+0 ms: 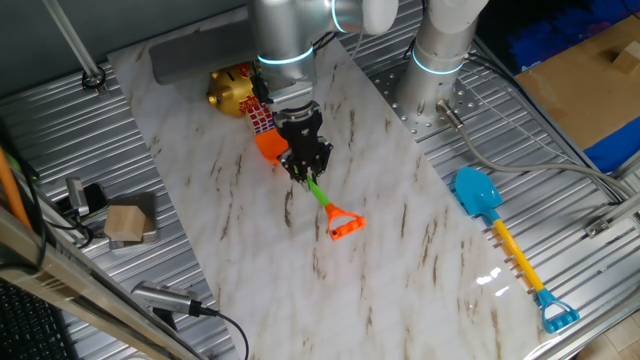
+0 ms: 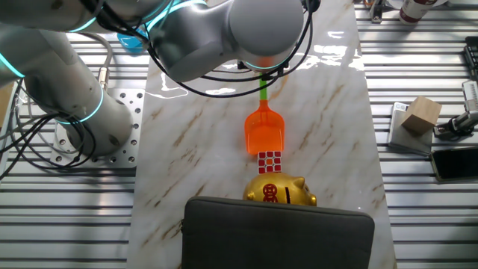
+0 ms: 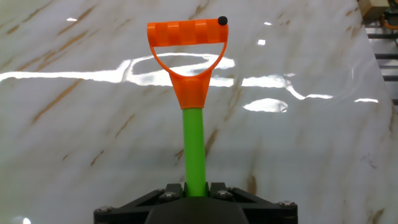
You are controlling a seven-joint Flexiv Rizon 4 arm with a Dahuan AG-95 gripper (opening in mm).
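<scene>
A toy shovel has an orange blade (image 2: 264, 128), a green shaft (image 3: 194, 146) and an orange D-shaped handle (image 1: 346, 222). My gripper is shut on the green shaft, one finger on each side. Seen from exterior view 1, the gripper (image 1: 307, 175) hides part of the shaft, while the handle sticks out in front. A red-faced puzzle cube (image 2: 269, 162) sits at the blade's front edge; whether they touch I cannot tell. Behind the cube is a gold piggy bank (image 2: 287, 189).
A dark grey case (image 2: 276, 235) stands behind the piggy bank. Off the marble board, a blue and yellow shovel (image 1: 512, 248) lies on the slatted metal table, and a wooden block (image 1: 125, 223) sits on the opposite side. The board's front half (image 1: 400, 290) is clear.
</scene>
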